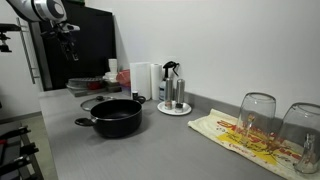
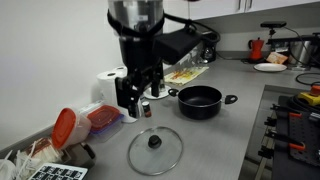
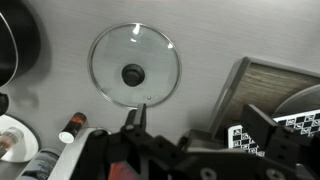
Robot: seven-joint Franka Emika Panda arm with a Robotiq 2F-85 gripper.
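Note:
My gripper stands open in the wrist view, high above the counter, with nothing between its fingers. Below it, a round glass lid (image 3: 110, 80) with a dark knob lies flat on the counter, apart from the gripper. In exterior view 2 that lid (image 2: 170, 162) is at the front, and the dark gripper looms large above it. A black two-handled pot (image 1: 118, 120) sits uncovered on the counter; its rim and side (image 3: 20, 45) show at the wrist view's left edge.
A dish rack (image 2: 45, 165) and a red container (image 2: 70, 128) stand left of the lid. Paper towels (image 1: 140, 76) and a plate of bottles (image 1: 174, 108) line the wall. Two glass jars (image 1: 256, 112) rest on a cloth at right. The front counter is otherwise clear.

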